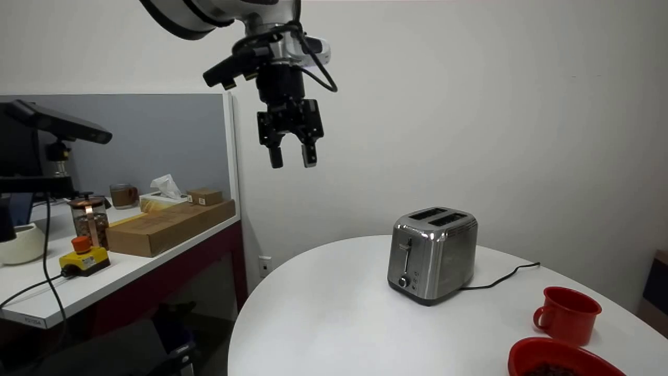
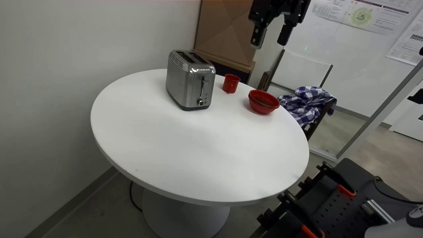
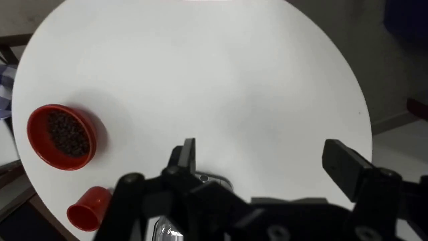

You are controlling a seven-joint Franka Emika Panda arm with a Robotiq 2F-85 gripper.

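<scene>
My gripper (image 1: 293,162) hangs high above the round white table (image 2: 158,158), fingers pointing down, open and empty. In the wrist view the two fingers (image 3: 187,154) stand wide apart over bare tabletop. A steel two-slot toaster (image 1: 433,256) stands upright near the wall; in the wrist view the gripper hides most of it. Near the table's edge sits a red bowl (image 2: 264,101) holding small dark pieces (image 3: 69,134). Beside it is a red mug (image 1: 567,315), its handle facing the toaster side. Nothing on the table touches the gripper.
The toaster's black cord (image 1: 501,280) trails over the table towards the wall. A side desk (image 1: 181,250) carries a long cardboard box (image 1: 170,226) and a coffee press (image 1: 90,220). Much of the tabletop is clear. A checked cloth (image 2: 307,103) lies on a chair beyond the edge.
</scene>
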